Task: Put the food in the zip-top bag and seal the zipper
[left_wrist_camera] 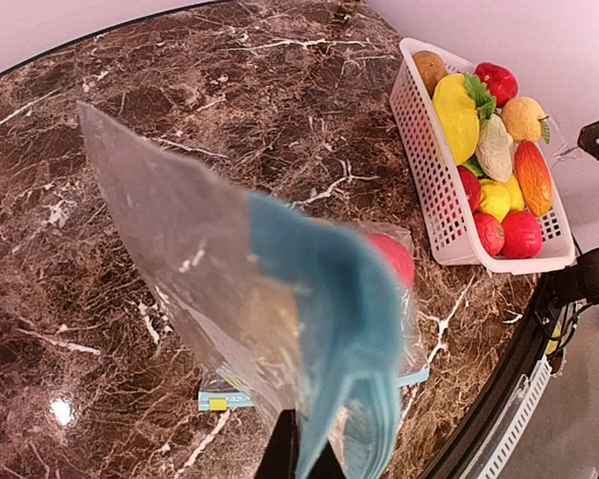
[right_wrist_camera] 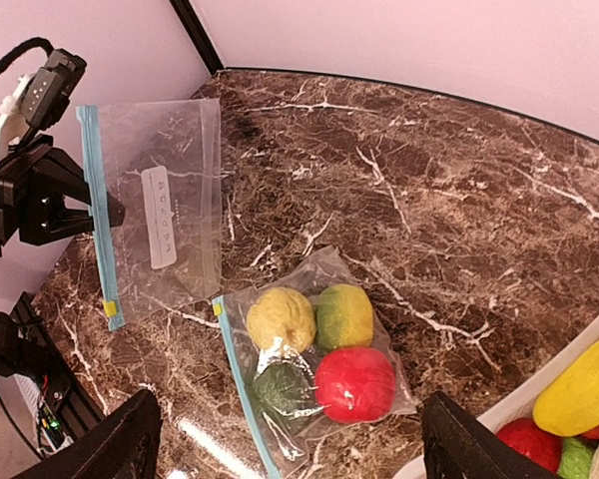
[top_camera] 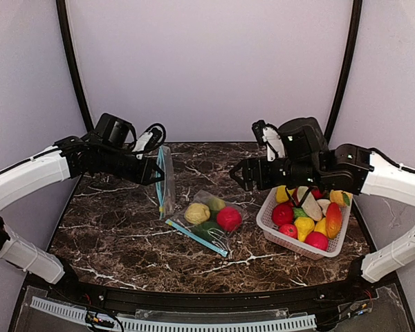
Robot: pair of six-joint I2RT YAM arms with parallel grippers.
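An empty clear bag (right_wrist_camera: 185,220) with a blue zipper strip hangs upright from my left gripper (top_camera: 152,178), which is shut on the strip. In the left wrist view the strip (left_wrist_camera: 364,329) looms blurred close to the fingertips. A second, filled bag (right_wrist_camera: 319,349) lies flat on the table with its blue zipper along one edge. Inside it are a yellowish round food (right_wrist_camera: 282,317), a green-yellow one (right_wrist_camera: 345,315), a red one (right_wrist_camera: 355,383) and a dark green one (right_wrist_camera: 283,387). Over the table's right half, clear of both bags, my right gripper (top_camera: 243,181) stands open and empty.
The white basket (left_wrist_camera: 449,215) of play fruit and vegetables stands at the right, partly under the right arm in the top view. Dark marbled table (top_camera: 214,162) is bare behind the filled bag and at the left.
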